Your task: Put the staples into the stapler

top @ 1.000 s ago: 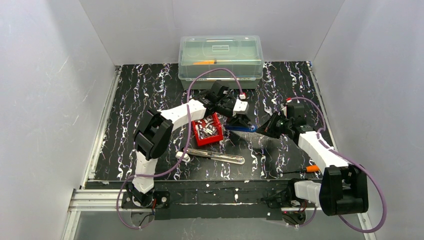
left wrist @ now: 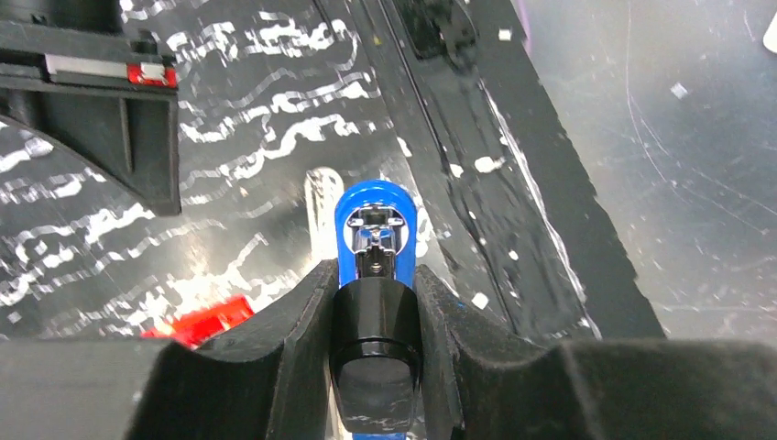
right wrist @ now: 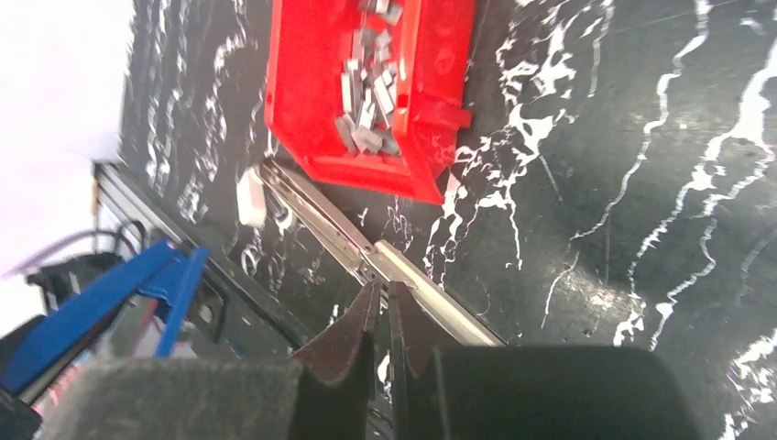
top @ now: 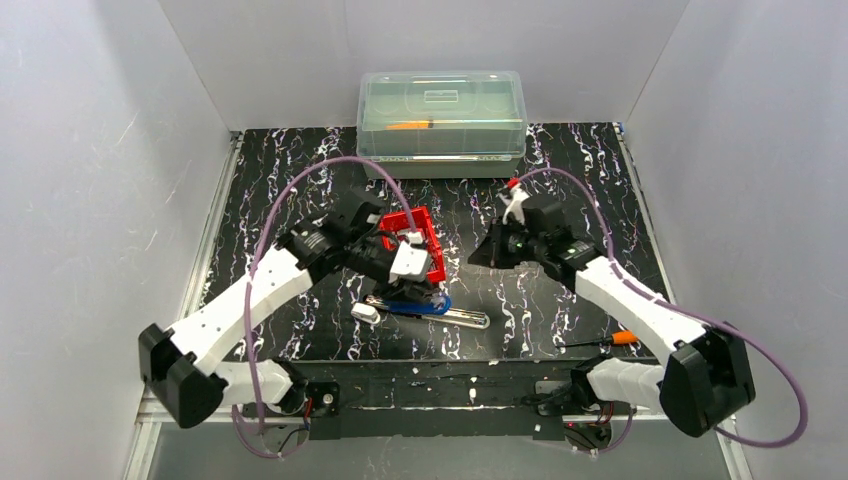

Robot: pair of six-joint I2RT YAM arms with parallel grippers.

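Observation:
The blue stapler [top: 440, 305] is clamped in my left gripper [top: 412, 292], above the front middle of the table. In the left wrist view its black rear part [left wrist: 376, 316] sits between the fingers, with the blue body and metal end beyond. Two blue bars of the stapler [right wrist: 78, 316] show at the left of the right wrist view. My right gripper [top: 490, 257] hangs right of the red bin [top: 436, 262]; its fingertips stand close together with a narrow gap and nothing visible between. Small grey staple pieces [right wrist: 366, 101] lie inside the bin.
A long silver hinged tool [top: 465, 318] lies under the stapler, with a small white piece [top: 366, 313] at its left end. An orange-handled screwdriver [top: 623, 338] is at front right. At the back stands a clear-lidded box [top: 440, 110]. The right half is mostly bare.
My left gripper has carried the stapler left and toward the front, over the silver tool. The right gripper, earlier beside the stapler, is now farther left, over the middle.

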